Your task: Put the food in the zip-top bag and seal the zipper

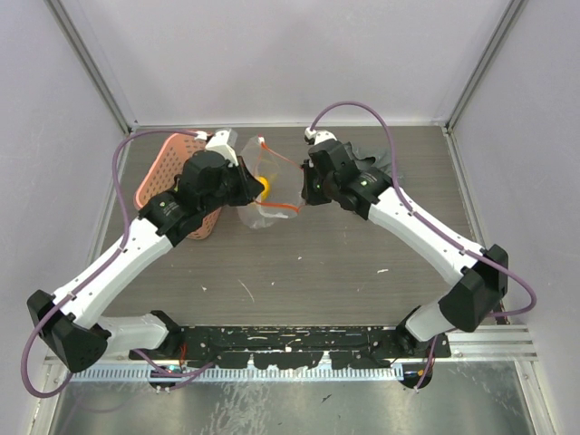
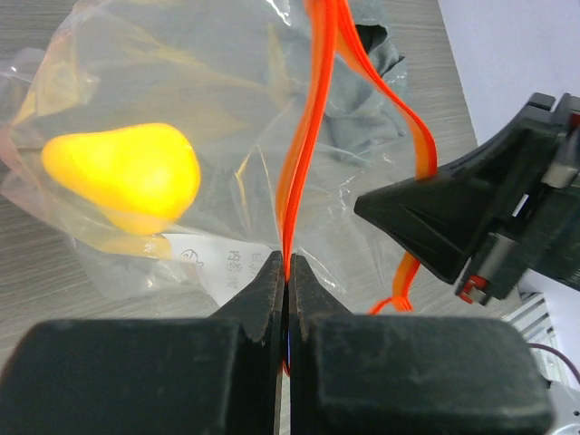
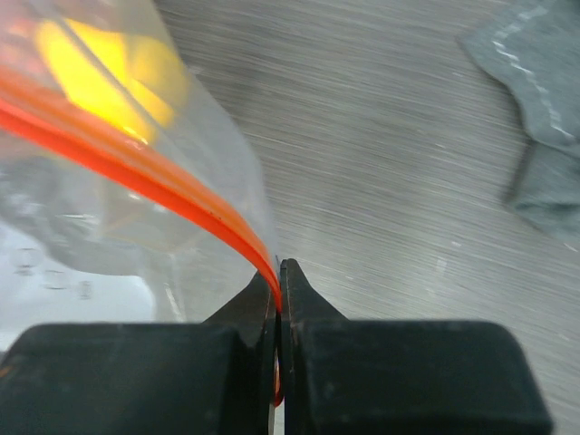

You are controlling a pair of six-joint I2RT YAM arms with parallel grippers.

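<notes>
A clear zip bag [image 1: 276,204] with orange zipper edges hangs between my grippers, holding a yellow food piece [image 2: 122,172]. My left gripper is shut on one orange zipper edge, which runs up from between its fingers. My right gripper is shut on the other orange edge; in the left wrist view it stands at the right side of the bag. The bag's mouth is spread between the two.
A salmon basket [image 1: 154,181] stands at the left, largely covered by the left arm. A grey cloth [image 3: 535,100] lies at the back right. The front of the table is clear.
</notes>
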